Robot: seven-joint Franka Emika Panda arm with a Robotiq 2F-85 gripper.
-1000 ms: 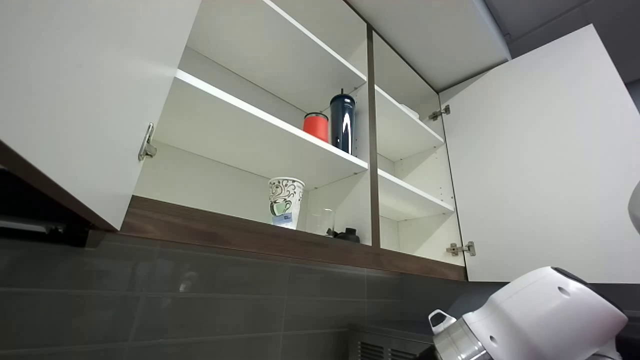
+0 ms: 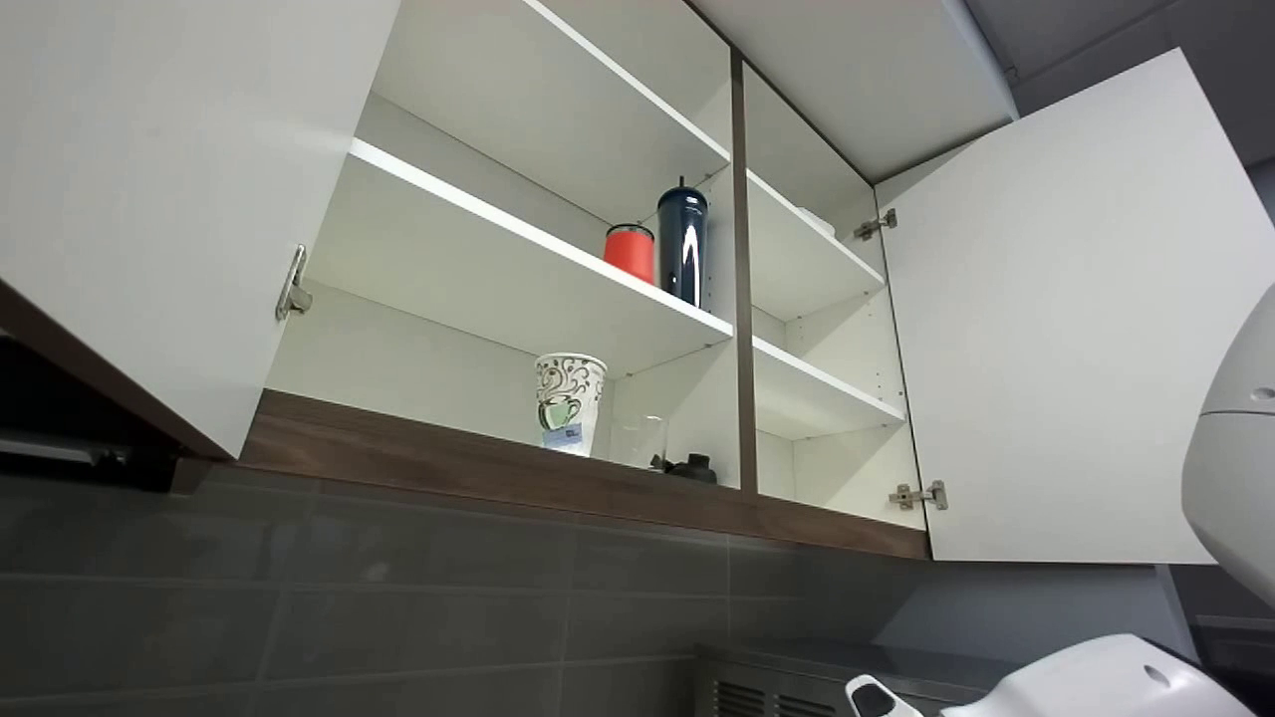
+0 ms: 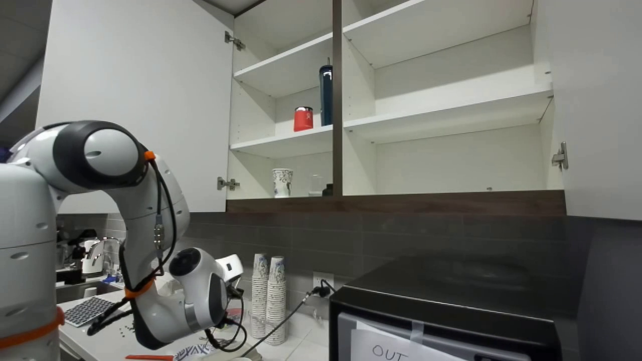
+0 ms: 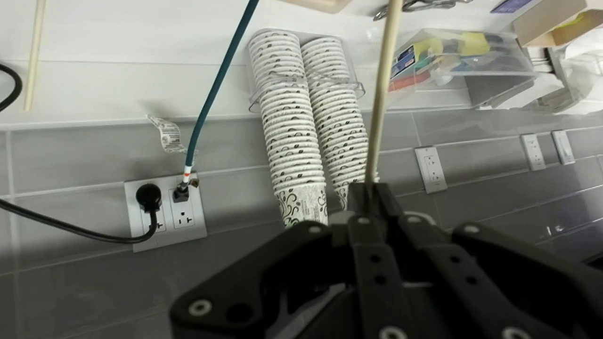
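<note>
In the wrist view my gripper is shut on a thin pale wooden stick [image 4: 384, 84], which extends away from the fingertips toward the top edge. Beyond it on the counter rise two tall stacks of patterned paper cups [image 4: 291, 124]. A single patterned cup [image 2: 569, 404] stands upright on the cabinet's bottom shelf, near a clear glass [image 2: 637, 440] and a black object [image 2: 693, 467]. On the shelf above are a red tumbler [image 2: 629, 252] and a tall dark blue tumbler [image 2: 682, 245]. Neither exterior view shows my fingers.
Both cabinet doors [image 2: 1076, 335] stand wide open. A black appliance [image 3: 445, 295] occupies the counter's right side below the cabinet. Plugged cords [image 4: 217, 79] cross near the wall outlet [image 4: 167, 212]. A clear bin [image 4: 452, 62] holds assorted items.
The arm's white wrist section has dropped lower in exterior view 1, and another arm part has come further in at the right edge. The cabinet items have not moved.
</note>
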